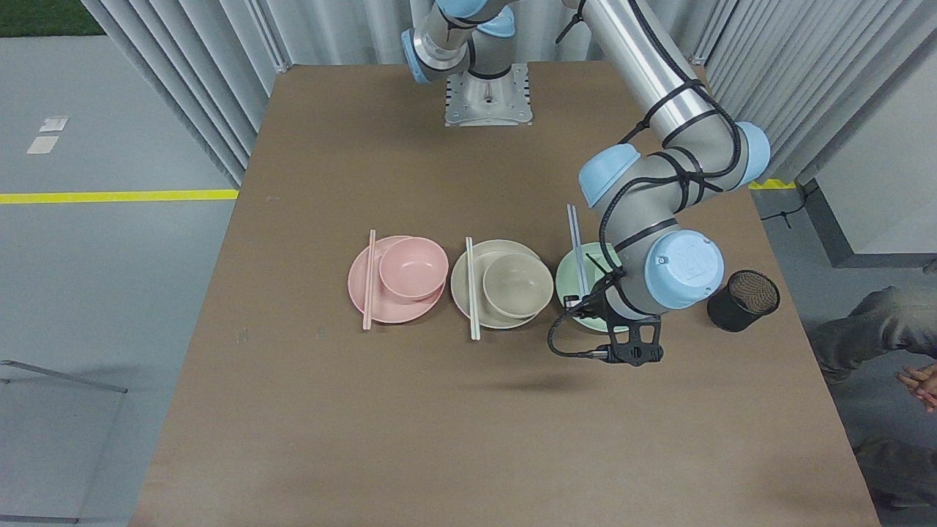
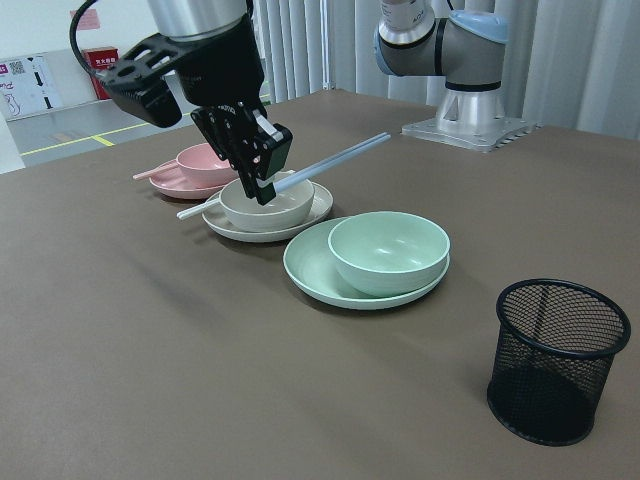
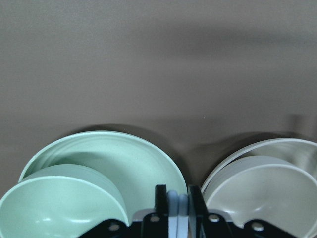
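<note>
My gripper is shut on a pair of pale blue chopsticks (image 2: 330, 163), held above the gap between the green plate (image 3: 119, 149) with its green bowl (image 2: 389, 254) and the cream plate (image 3: 279, 148) with its cream bowl (image 3: 261, 198). In the front view the chopsticks (image 1: 575, 238) point toward the back of the table, and the arm hides much of the green setting. Cream chopsticks (image 1: 473, 287) rest on the cream plate, left of its bowl.
A pink plate and bowl (image 1: 413, 268) with pink chopsticks (image 1: 370, 279) stand on the left. A black mesh cup (image 1: 743, 300) stands at the right. The front of the table (image 1: 474, 439) is bare; the robot base is at the back.
</note>
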